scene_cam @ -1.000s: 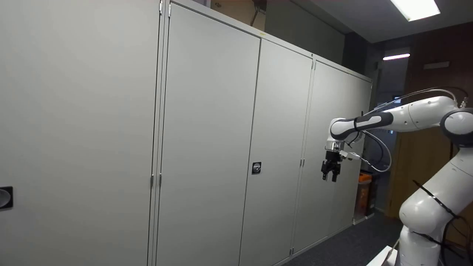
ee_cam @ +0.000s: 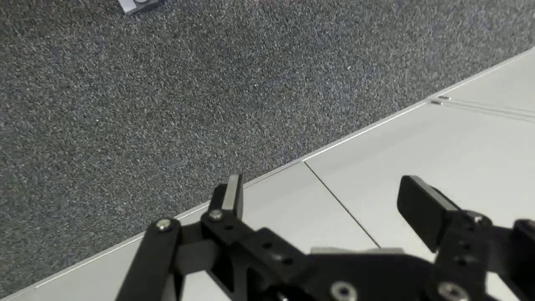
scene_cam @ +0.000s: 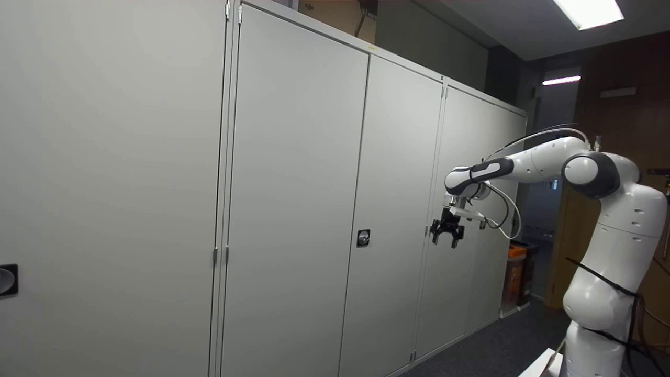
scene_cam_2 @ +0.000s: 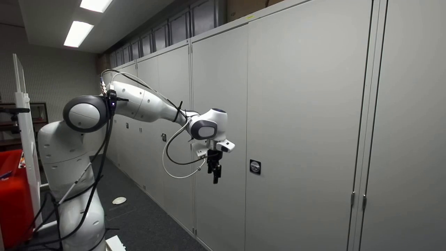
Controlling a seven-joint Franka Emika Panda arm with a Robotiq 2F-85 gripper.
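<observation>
My gripper point(scene_cam: 445, 242) hangs pointing down in front of a row of grey cabinets, its fingers spread and nothing between them. In exterior view 2 the gripper point(scene_cam_2: 216, 180) shows to the left of the round handle point(scene_cam_2: 255, 167) on a cabinet door point(scene_cam_2: 309, 138). Exterior view 1 has that kind of handle point(scene_cam: 364, 238) to the left of the gripper, clear of it. From the wrist, a black finger point(ee_cam: 233, 195) stands on each side, above the door faces. The cabinet doors point(scene_cam: 295, 188) look closed. No handle shows in the wrist view.
Dark carpet point(ee_cam: 175, 100) lies bare along the cabinet base. Another door handle point(scene_cam: 7, 280) sits at the far left. An orange bin point(scene_cam: 515, 270) stands past the cabinets. A red object point(scene_cam_2: 16, 188) is behind the arm, and cables loop along the arm.
The arm has swung forward, carrying the gripper left and slightly up in exterior view 1, closer to the handle. The gripper has also turned. The cabinet doors have not moved.
</observation>
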